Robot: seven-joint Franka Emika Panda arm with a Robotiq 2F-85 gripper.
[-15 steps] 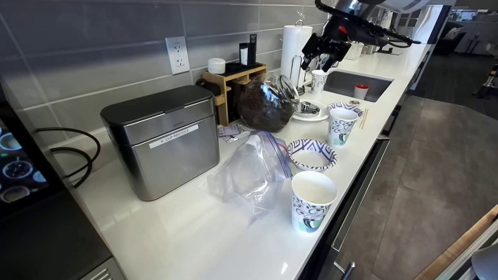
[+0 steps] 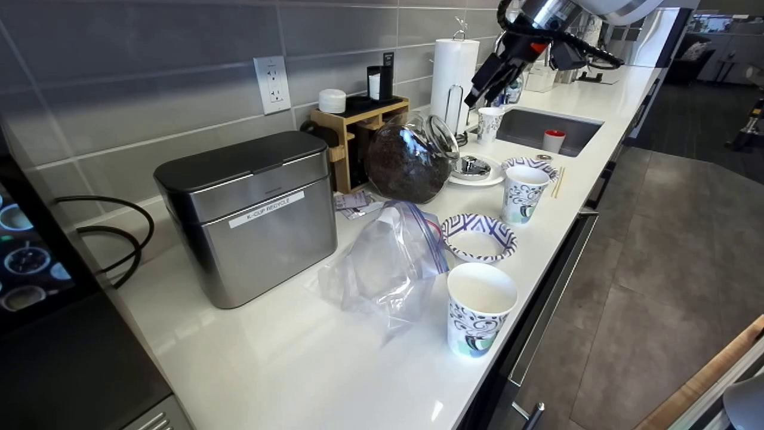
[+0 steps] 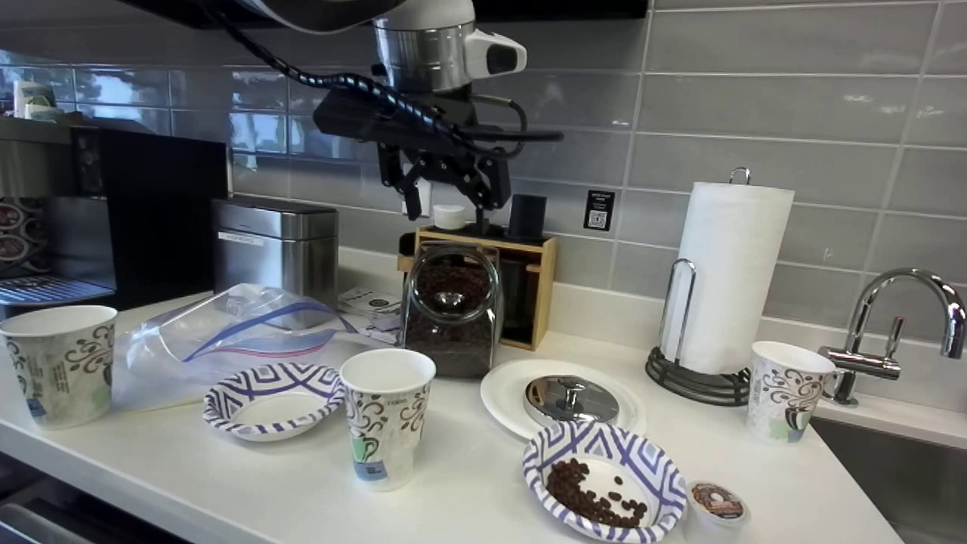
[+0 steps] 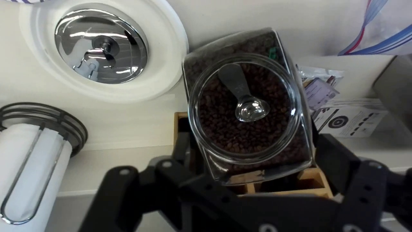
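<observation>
My gripper hangs in the air above the counter, open, its fingers apart and nothing between them. In the wrist view a glass jar of dark coffee beans lies below, its round mouth uncovered. A shiny metal scoop rests on the beans inside, its handle leaning toward the rim. Beside the jar, the shiny metal lid lies on a white plate. A patterned paper bowl in front of the plate holds some coffee beans; another patterned bowl looks empty.
Paper cups stand along the counter: one at the left, one in the middle, one by the sink. A clear zip bag lies near the steel bin. The paper towel roll stands upright behind.
In exterior view 1 my gripper has turned, so its two fingers now overlap where they were seen spread apart. The counter objects have not moved.
</observation>
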